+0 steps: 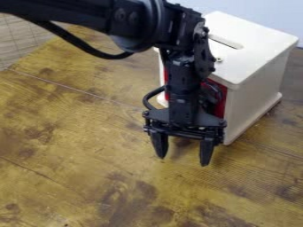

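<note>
My gripper (182,149) hangs from the black arm at the centre right, pointing down just above the wooden floor (83,160). Its two fingers are spread apart, with only bare wood visible between them. Behind it stands a white box (249,62) with a slot in its top and a red front, which the arm and gripper partly hide.
The wooden surface to the left and in front is clear. A pale woven or tiled area (17,40) lies at the far upper left, and a pale wall is behind the box.
</note>
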